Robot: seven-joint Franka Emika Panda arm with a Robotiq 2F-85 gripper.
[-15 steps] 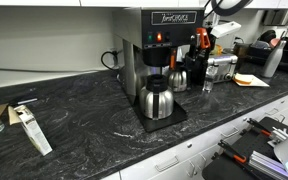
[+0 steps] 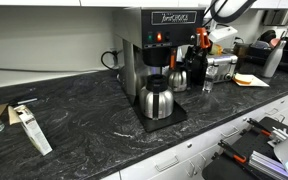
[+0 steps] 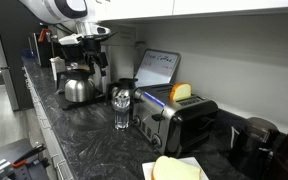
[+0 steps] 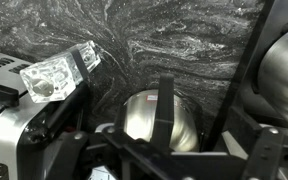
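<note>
A steel kettle (image 3: pixel 81 88) with a dark handle stands on the dark counter. In the wrist view the rounded steel kettle (image 4: pixel 142 118) lies below my gripper, a black bar crossing in front of it. From the side, my gripper (image 3: pixel 97 62) hangs above and near the kettle. It is open, and nothing is seen held in it. The kettle (image 2: pixel 179 79) is partly hidden behind the coffee machine in the first exterior view.
A coffee machine (image 2: pixel 164 22) with a steel carafe (image 2: pixel 156 101) stands beside the kettle. A clear glass (image 3: pixel 121 110) and a toaster (image 3: pixel 172 125) are on its other side. Bread (image 3: pixel 174 168) lies nearer. Counter space (image 2: pixel 74 120) left of the machine is largely free.
The white part of the arm has shifted slightly, near the top right of the first exterior view. The objects on the counter have not moved.
</note>
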